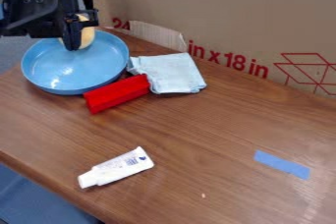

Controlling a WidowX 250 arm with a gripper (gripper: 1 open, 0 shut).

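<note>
My black gripper (pixel 69 41) hangs at the upper left over a blue plate (pixel 50 75). A pale yellow rounded object (pixel 85 33) shows just behind its fingers; whether they touch it I cannot tell, and the fingertips are too dark to read clearly. A red block (pixel 117 93) lies just right of the plate, beside a folded pale cloth (pixel 170 74). A white tube (pixel 116 168) lies toward the front.
A cardboard box (pixel 230 27) stands along the back. A strip of blue tape (pixel 281 165) is on the right of the wooden table (pixel 210 149). The middle and right of the table are clear.
</note>
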